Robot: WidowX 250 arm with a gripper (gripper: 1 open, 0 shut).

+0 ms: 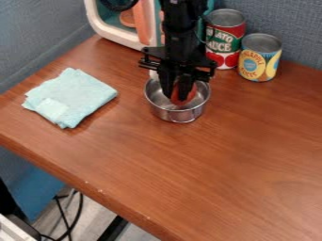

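My black gripper (180, 87) reaches down from the top of the view into a steel bowl (176, 112) on the wooden table. A red object (186, 96) is at its fingers inside the bowl, partly hidden by them; whether the fingers are shut on it cannot be told.
A folded light blue cloth (70, 95) lies to the left. Two cans, a red one (224, 47) and a yellow-labelled one (259, 59), stand behind at the right, beside a white and teal toy appliance (113, 24). The front and right of the table (214, 179) are clear.
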